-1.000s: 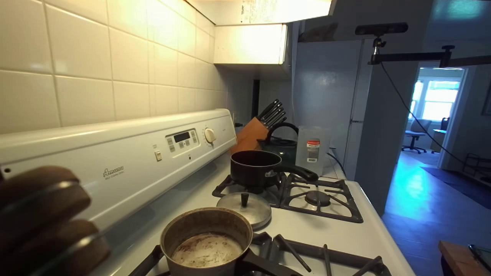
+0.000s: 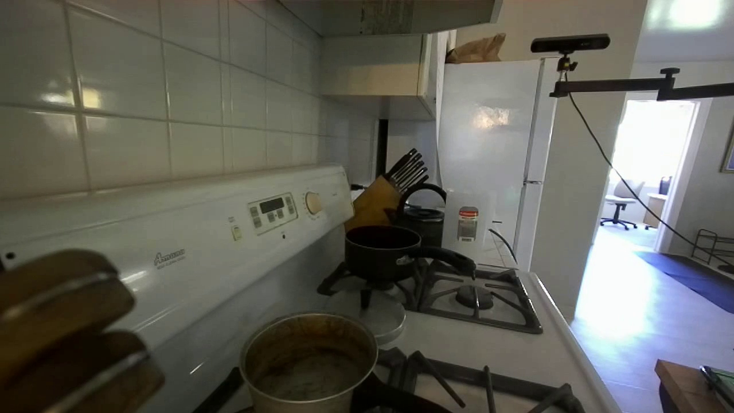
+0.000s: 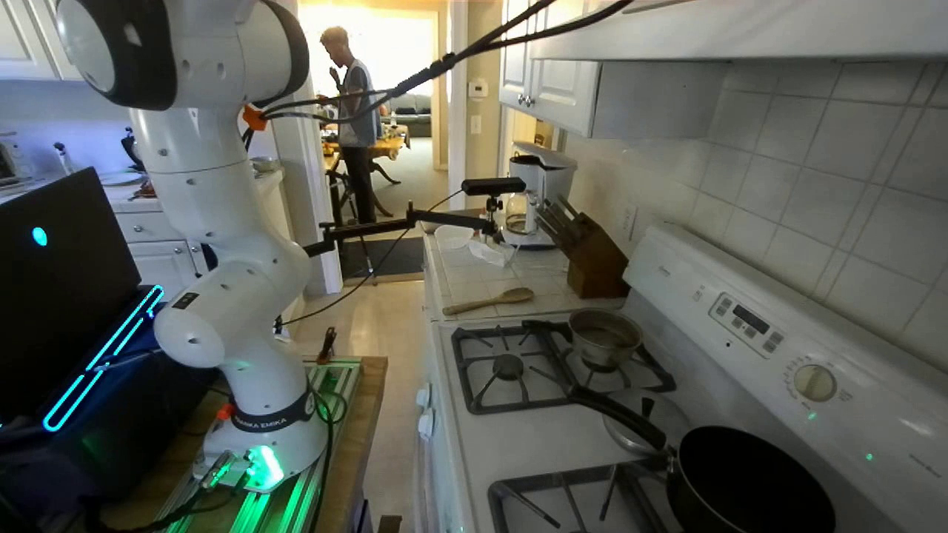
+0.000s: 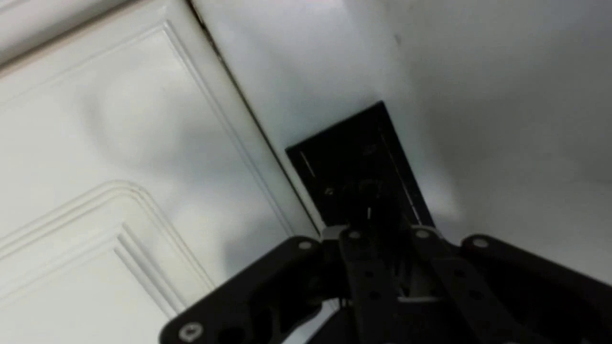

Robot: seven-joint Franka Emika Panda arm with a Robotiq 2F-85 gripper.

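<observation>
In the wrist view my gripper reaches to a black panel (image 4: 358, 155) set in a white surface beside a cabinet door. Its dark fingers look close together and shut, and they blend into the black panel. Whatever lies between them is hidden. The hood (image 2: 413, 17) over the stove is unlit in exterior view 1. In exterior view 2 the white arm (image 3: 222, 293) rises at the left, and its gripper is out of the picture there.
Below are the stove's pots, a grey saucepan (image 2: 309, 365) and a black pot (image 2: 382, 251), with a lid (image 2: 385, 320) between them. A knife block (image 3: 597, 257) and a wooden spoon (image 3: 489, 302) occupy the counter. A white cabinet door (image 4: 114, 143) borders the panel.
The warm light under the hood has gone out. Tiles and stove are now dim, while the fridge and far room look brighter. The pots and lid have not moved.
</observation>
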